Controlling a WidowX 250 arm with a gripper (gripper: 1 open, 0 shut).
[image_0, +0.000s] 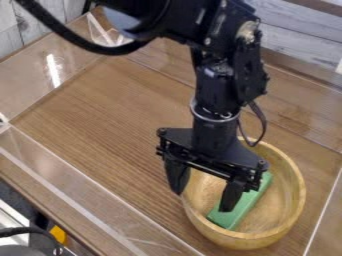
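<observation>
My black gripper (203, 178) hangs over the left part of a round tan wooden bowl (282, 215), its two fingers spread open. A green rectangular object (235, 213) lies in the bowl, partly hidden behind the gripper's right finger. I see nothing held between the fingers.
A wooden table (107, 110) with clear edging surrounds the bowl, with free room to the left and behind. White planks stand along the back. A black cable and a small yellow object (58, 234) are at the lower left corner.
</observation>
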